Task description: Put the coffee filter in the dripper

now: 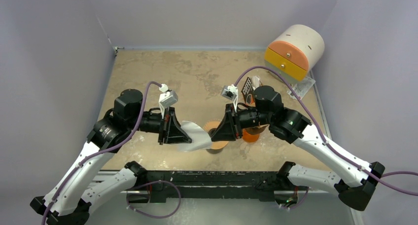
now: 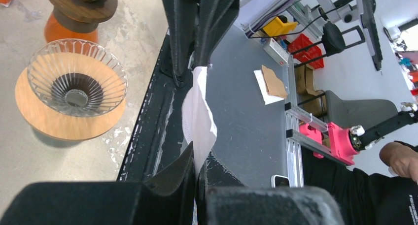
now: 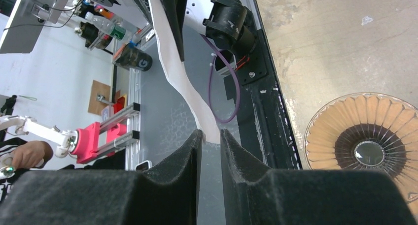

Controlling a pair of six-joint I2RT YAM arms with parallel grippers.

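Note:
The white paper filter (image 1: 194,136) is held up by my left gripper in front of the dripper. My left gripper is shut on one end of it. My right gripper is at the other end, its fingertips close together around the filter's edge; whether they grip it is hard to tell. The clear ribbed dripper (image 3: 369,116) sits on a wooden ring (image 2: 61,129) on the table, beside and below the filter, empty in both wrist views.
An orange vessel with a wooden collar (image 2: 86,11) stands beside the dripper. A small drawer box (image 1: 293,52) is at the back right. The table (image 1: 162,72) is clear at the back left.

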